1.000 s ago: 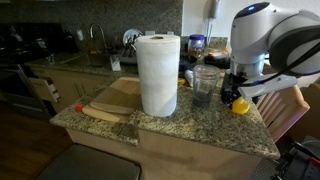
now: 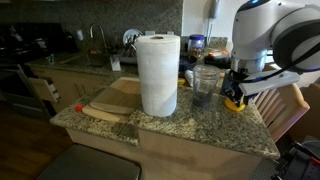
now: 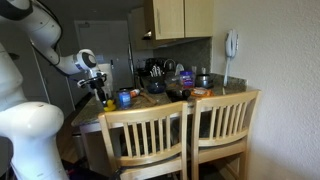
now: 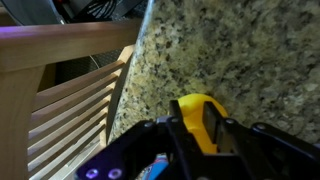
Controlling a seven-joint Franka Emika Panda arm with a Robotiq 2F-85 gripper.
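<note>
A yellow object (image 2: 234,104) is on the speckled counter at its right end, under my gripper (image 2: 231,96). Part of it is hidden by the dark fingers. In the wrist view, the yellow object (image 4: 197,112) shows around and between the fingertips, with its lower part covered. Some gap appears between the gripper's fingers there, but whether they press on the object cannot be made out. From the second exterior view, the yellow object (image 3: 110,104) is a small spot below the white arm.
A clear container (image 2: 205,85) stands close to the left of the gripper, with a paper towel roll (image 2: 158,75) further left. Wooden chairs (image 2: 285,108) border the counter's right edge. Bare counter (image 2: 205,125) lies in front.
The arm's lower end has shifted slightly right and changed its tilt. Less of the yellow object shows now than about a second ago, and its visible part lies a bit further left.
</note>
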